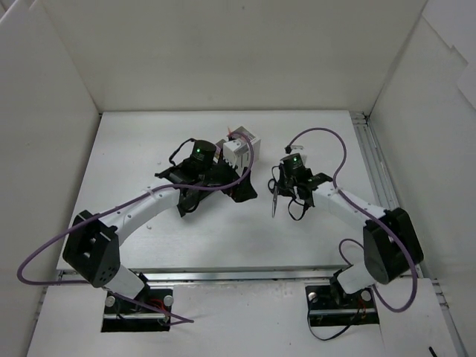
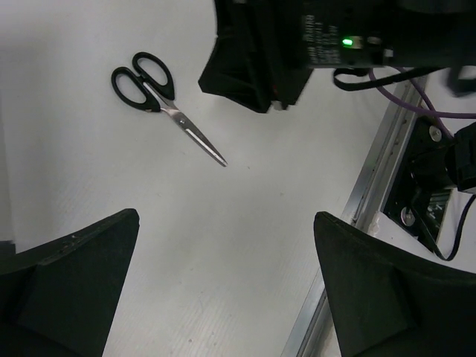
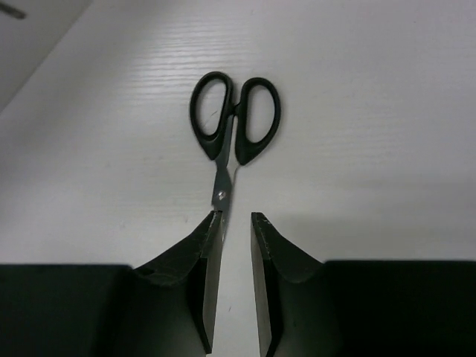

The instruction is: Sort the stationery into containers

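Note:
Black-handled scissors point(image 1: 274, 199) lie on the white table, blades toward the front; in the left wrist view the scissors point(image 2: 178, 117) are clear of any fingers. My left gripper point(image 1: 242, 190) stands open above the table just left of them, nothing between its fingers. My right gripper point(image 1: 282, 186) is over the scissors; in the right wrist view the scissors point(image 3: 253, 149) have their blades running under its narrowly parted fingertips point(image 3: 237, 216). Whether anything is between them is not clear. The white container point(image 1: 249, 145) is mostly hidden behind my left arm.
A dark container behind the left arm is largely hidden. The table point(image 1: 126, 149) is free at the back left and front middle. Metal rails run along its front and right edges, with high white walls at back and sides.

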